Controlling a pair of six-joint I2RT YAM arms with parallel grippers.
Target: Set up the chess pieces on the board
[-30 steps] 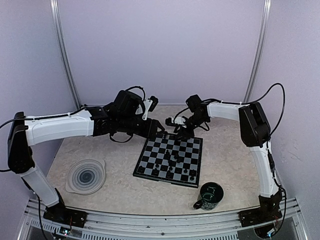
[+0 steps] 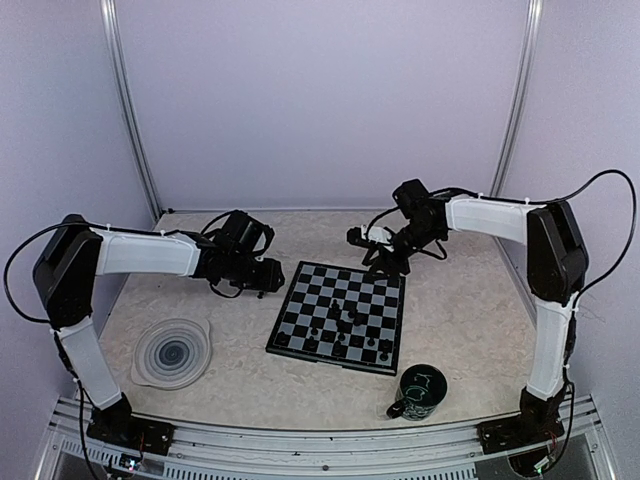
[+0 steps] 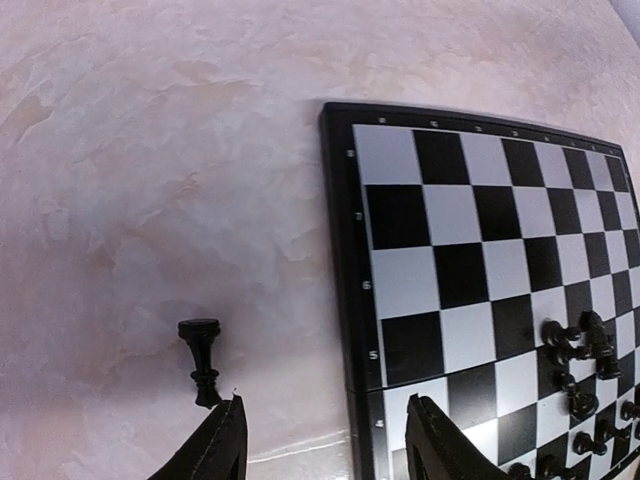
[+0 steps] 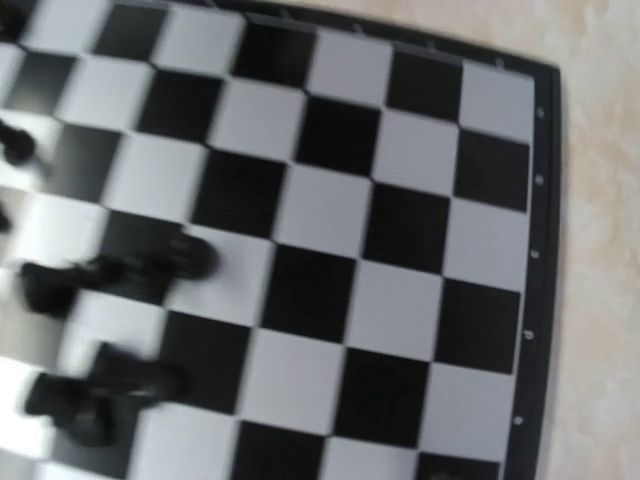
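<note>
A dark chess piece lies on the table left of the chessboard, touching neither the board nor my fingers. My left gripper is open, its fingers spread with nothing between them. From the top, this gripper is just left of the board. Several dark pieces lie tumbled on the board's middle, blurred in the right wrist view; others are near the front edge. Over the board's back right part is my right gripper; its fingers are out of the right wrist view and its opening cannot be made out.
A round, clear lid rests at the front left. By the board's front right corner stands a dark mug. Bare table extends to the right of the board, and the board's back squares look empty.
My left arm has drawn back leftward from above the board. My right arm has shifted right.
</note>
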